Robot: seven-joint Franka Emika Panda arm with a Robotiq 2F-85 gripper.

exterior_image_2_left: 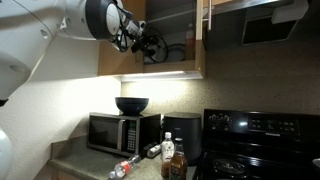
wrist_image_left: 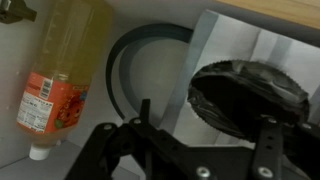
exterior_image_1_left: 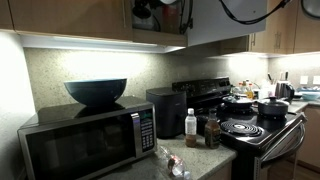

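Observation:
My gripper (exterior_image_2_left: pixel 152 42) is raised at the open upper cabinet (exterior_image_2_left: pixel 172 68), above the microwave. In the wrist view its black fingers (wrist_image_left: pixel 136 142) stand apart. A dark, oval-rimmed object (wrist_image_left: pixel 250 92) lies just beyond them, towards the right; whether a finger touches it cannot be told. Left of the gripper in that view is a bottle (wrist_image_left: pixel 62 75) of amber liquid with a red label. Between the bottle and the dark object shows a round grey-rimmed item (wrist_image_left: pixel 150 65). In the first exterior view the gripper (exterior_image_1_left: pixel 143 8) is partly cut off by the top edge.
A dark bowl (exterior_image_1_left: pixel 96 91) stands on the microwave (exterior_image_1_left: pixel 88 140) below. Beside it are a black appliance (exterior_image_1_left: pixel 168 111), two bottles and a clear plastic item (exterior_image_1_left: pixel 172 162) on the counter. To the right is the stove (exterior_image_1_left: pixel 262 130). The cabinet's edges surround the gripper closely.

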